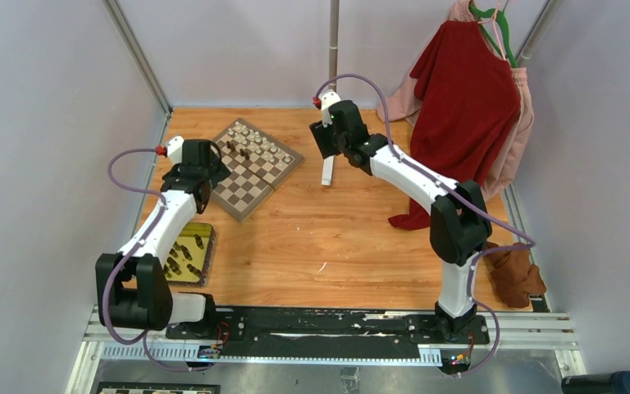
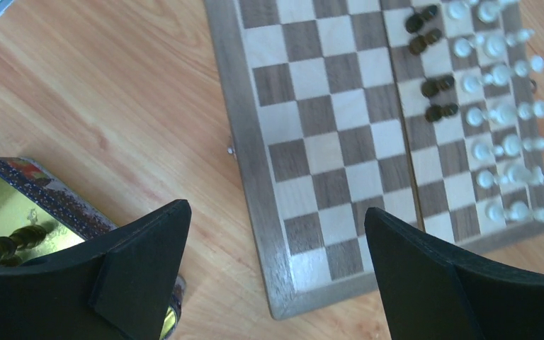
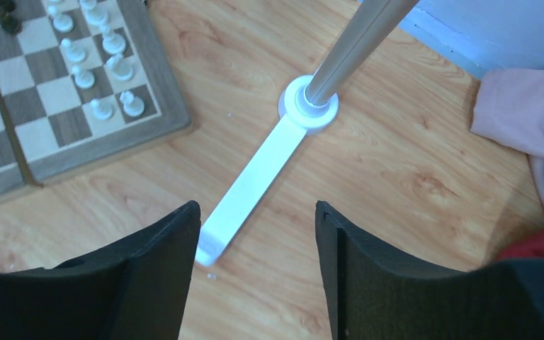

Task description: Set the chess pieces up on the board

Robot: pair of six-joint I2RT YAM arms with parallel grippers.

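The chessboard [image 1: 242, 197] lies at back left; white pieces [image 3: 133, 105] stand along its right side, several dark pieces [image 2: 431, 88] near them. A yellow-lined box [image 1: 201, 279] with more dark pieces [image 2: 28, 237] lies left and nearer. My left gripper is open and empty above the board's left edge and the box. My right gripper hangs right of the board, over the metal stand's base [image 3: 255, 184], fingers apart and nothing between them.
A vertical pole [image 3: 354, 39] rises at the back middle. Red and pink garments [image 1: 459, 98] hang on the right, reaching the table; brown cloth [image 1: 513, 271] lies front right. The middle and front of the table [image 1: 328, 254] are otherwise clear.
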